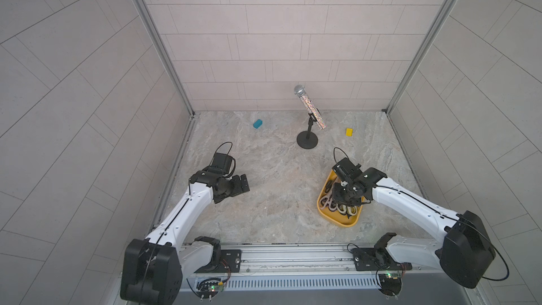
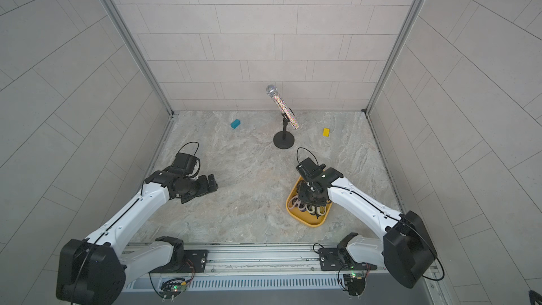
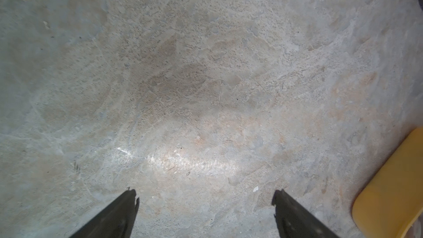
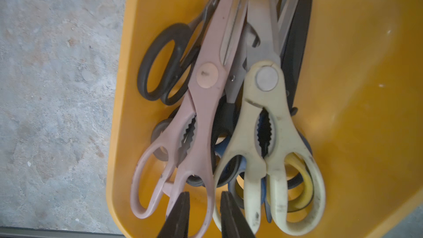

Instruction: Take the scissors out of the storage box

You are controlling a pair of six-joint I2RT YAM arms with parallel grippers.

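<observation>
In the right wrist view, pink scissors point(image 4: 207, 75) and cream scissors point(image 4: 266, 79) lie side by side in the yellow storage box point(image 4: 119, 127), handles toward my right gripper. Black-handled scissors point(image 4: 145, 72) and other pairs lie beside and beneath them. The right gripper hangs over the box, its fingers point(image 4: 177, 218) narrowly apart above the handles, gripping nothing that I can see. My left gripper is wide open over bare table, empty. From the top left view, the right arm hides part of the box.
A microphone on a black stand point(image 1: 307, 139) stands at the back. A blue block point(image 1: 257, 123) and a yellow block point(image 1: 349, 132) lie near the back wall. The middle of the table point(image 1: 271, 192) is clear.
</observation>
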